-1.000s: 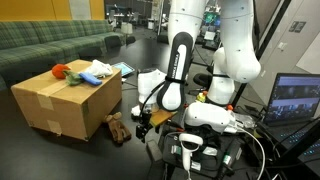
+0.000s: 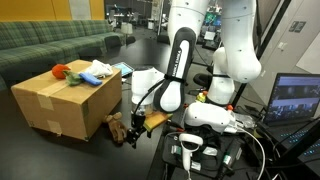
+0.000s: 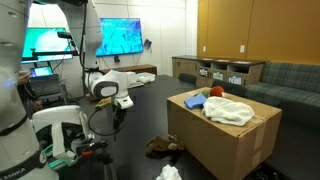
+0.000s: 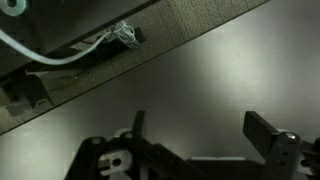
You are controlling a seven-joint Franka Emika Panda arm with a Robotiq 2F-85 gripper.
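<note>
My gripper stands open over a bare stretch of dark table, with nothing between its fingers. A brown plush-like thing (image 3: 162, 147) lies on the table beside the cardboard box (image 3: 243, 138). In exterior view 1 this brown thing (image 2: 117, 130) is just left of my gripper (image 2: 138, 135), apart from it. On top of the box rest a red round item (image 2: 60, 71), a blue cloth-like item (image 3: 195, 101) and a white cloth (image 3: 230, 110). Another white crumpled thing (image 3: 168, 173) lies on the table, near the bottom of exterior view 2.
The wrist view shows the table edge (image 4: 120, 85), with carpet and a white cable (image 4: 65, 60) beyond it. A laptop (image 2: 294, 100) stands far right. Open table (image 2: 60, 155) lies in front of the box, whose tall sides stand close to the brown thing.
My gripper has come slightly lower and a little to the left in exterior view 1. The box and the things on it look unmoved.
</note>
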